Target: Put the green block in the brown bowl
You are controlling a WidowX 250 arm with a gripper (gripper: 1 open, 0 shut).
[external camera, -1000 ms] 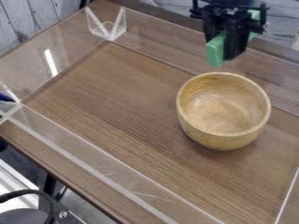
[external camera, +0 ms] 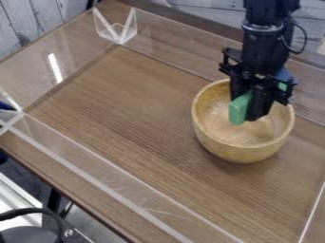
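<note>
The brown bowl sits at the right of the table. Over its opening hangs my gripper, pointing down and shut on the green block. The block's lower part is within the outline of the bowl; whether it touches the bowl's inside I cannot tell. The upper part of the block is partly hidden by the dark fingers. The arm reaches in from the top right and covers some of the bowl's far rim.
At the back left stands a small clear plastic corner piece. A blue object lies at the left edge. Black cables occupy the lower left corner. The wooden table is bare left of the bowl.
My gripper has come forward and down from behind the bowl to over its opening, carrying the green block with it. The bowl has stayed in place.
</note>
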